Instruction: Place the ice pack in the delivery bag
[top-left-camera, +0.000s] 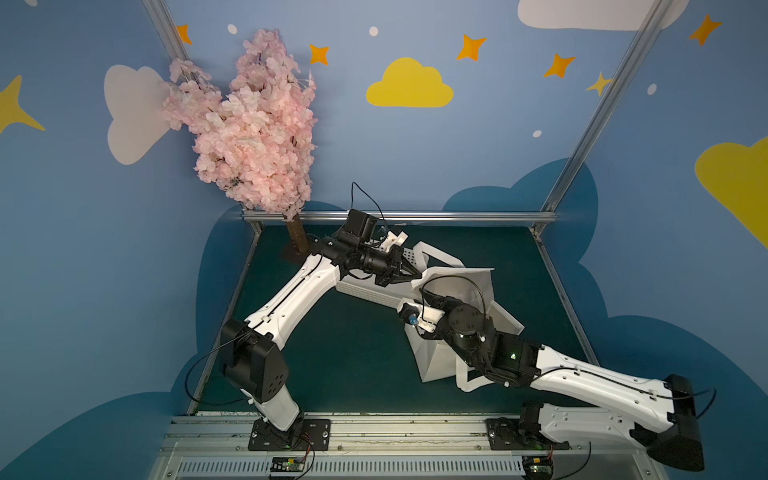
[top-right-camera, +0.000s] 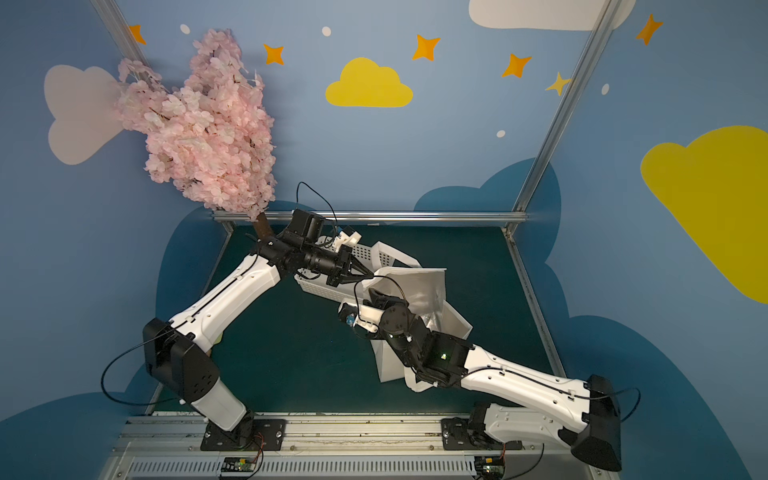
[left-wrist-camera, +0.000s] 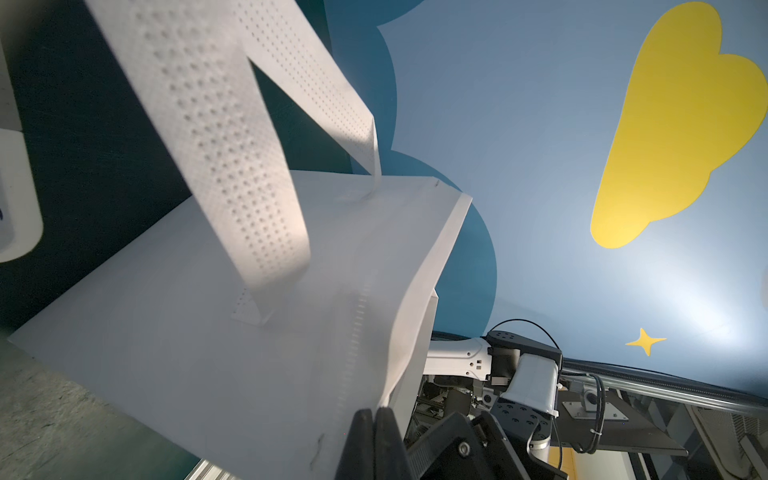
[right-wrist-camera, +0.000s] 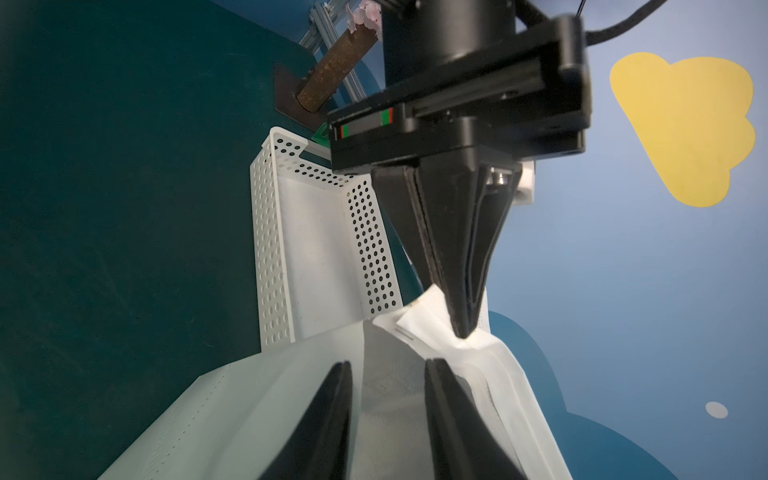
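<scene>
A white delivery bag (top-left-camera: 436, 360) with strap handles (left-wrist-camera: 264, 224) stands open in the middle of the table. My left gripper is shut at the bag's upper left edge; in the right wrist view its fingertips touch the folded rim, and whether the rim is between them cannot be told. My right gripper is open over the front of the bag, its fingers either side of a stretch of bag wall or interior. I cannot make out an ice pack in these views.
A white perforated basket (right-wrist-camera: 316, 256), empty where visible, lies behind and left of the bag. A blossom tree (top-left-camera: 248, 128) on a trunk stands at the back left. The table (top-left-camera: 304, 360) is clear at the front left and back right.
</scene>
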